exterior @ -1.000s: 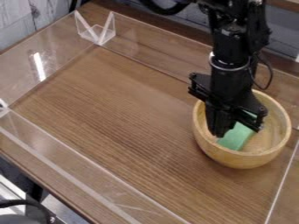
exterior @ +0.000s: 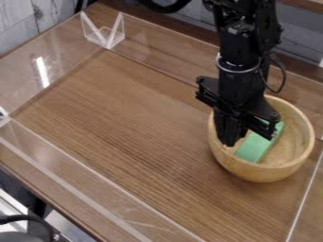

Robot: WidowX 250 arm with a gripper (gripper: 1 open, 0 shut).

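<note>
The black robot gripper [exterior: 233,123] hangs over the left part of a tan bowl [exterior: 259,168] on the right side of the wooden table, its lower tips reaching down near the bowl's inside. A green object [exterior: 259,144] lies in the bowl, partly behind the gripper. The dark fingers overlap in view, so their exact state is hard to make out; nothing clearly shows held between them.
The wooden table [exterior: 108,132] is clear across its middle and left. A small clear plastic stand [exterior: 104,33] is at the back left. Dark objects sit at the lower left edge.
The arm and gripper have shifted slightly left and up over the bowl. The green object and bowl look much the same.
</note>
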